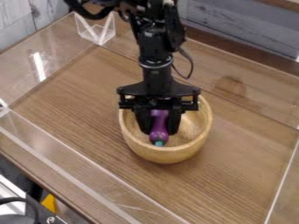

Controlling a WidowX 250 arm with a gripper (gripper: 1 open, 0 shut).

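My black gripper [158,112] reaches down from the top centre into a pale yellow wooden bowl [166,153] in the middle of the table. It is shut on a purple object [158,129] with a teal tip, which is upright inside the bowl. Whether the object touches the bowl's floor is unclear.
The wooden table [65,114] is clear to the left and right of the bowl. A clear container [96,26] stands at the back left. Grey walls run along the back and left edges.
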